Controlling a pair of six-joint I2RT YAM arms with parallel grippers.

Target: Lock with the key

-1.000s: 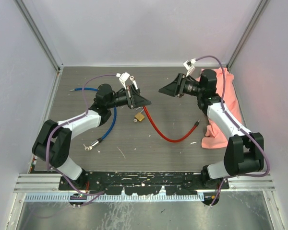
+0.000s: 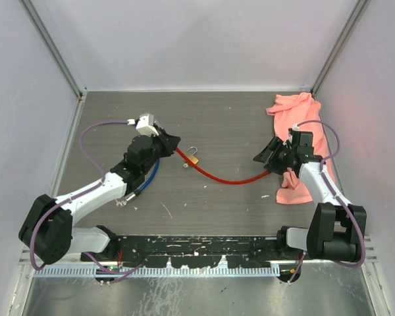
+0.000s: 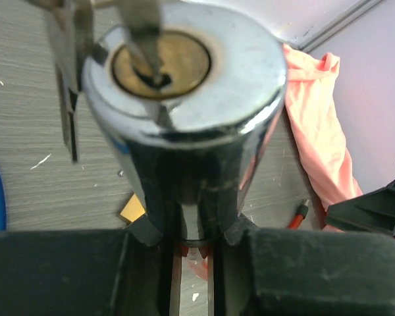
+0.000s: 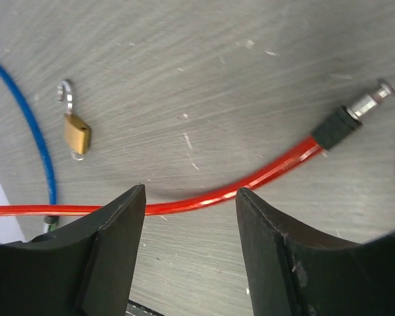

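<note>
In the left wrist view my left gripper is shut on a chrome cylindrical lock (image 3: 184, 164), with a key (image 3: 138, 39) standing in its brass face and more keys (image 3: 71, 66) hanging beside it. A red cable (image 2: 230, 181) runs from that gripper across the table. My right gripper stands open over the cable near its black-sleeved end (image 4: 336, 125), with nothing between its fingers.
A brass padlock (image 4: 76, 131) lies open on the table (image 2: 210, 118). A blue cable (image 2: 148, 178) lies on the left, a pink cloth (image 2: 289, 105) along the right. The middle back is clear.
My left gripper has moved left, still holding the cylinder and red cable. My right arm has drawn back to the right and toward the front, down over the cable's end.
</note>
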